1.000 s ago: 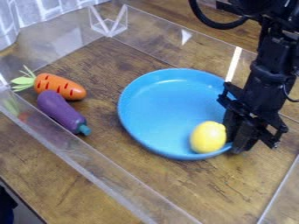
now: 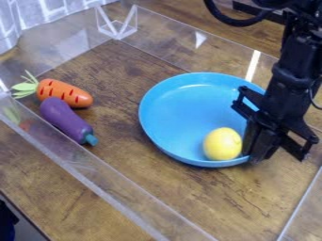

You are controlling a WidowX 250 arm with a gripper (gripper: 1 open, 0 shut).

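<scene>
A blue round plate [image 2: 189,108] lies on the wooden surface, with a yellow egg-shaped object [image 2: 223,143] resting in it near its front right. My black gripper [image 2: 251,151] is low at the plate's right rim, just right of the yellow object. It looks shut; whether anything thin is between its fingertips is hard to see.
A toy carrot [image 2: 64,92] and a toy eggplant [image 2: 66,120] lie to the left. Clear walls [image 2: 88,188] surround the work area. The wood in front of the plate is bare.
The yellow object has shifted slightly away from the viewer, and the plate mainly right and slightly away. The gripper has moved a little the same way at the rim.
</scene>
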